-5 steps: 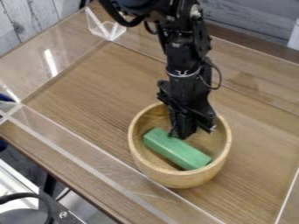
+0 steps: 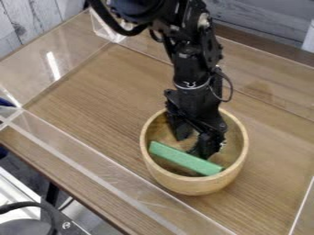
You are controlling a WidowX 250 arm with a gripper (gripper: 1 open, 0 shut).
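Note:
A round tan bowl (image 2: 179, 181) stands on the wooden table, with a green block (image 2: 183, 159) lying inside along its left and front part. My black arm comes down from the top, and its gripper (image 2: 196, 134) is low inside the bowl, just behind and above the green block. The fingers are dark and overlap each other in this view; the gripper looks open, with the block below it rather than clearly between the fingertips.
The wooden table (image 2: 92, 106) is clear to the left and right of the bowl. A clear acrylic panel runs along its left edge. A dark cable or device sits at the bottom left corner, and a pale wall stands at the back.
The gripper has moved down deeper into the bowl and now hides more of its inside. The green block appears slightly shifted or more covered.

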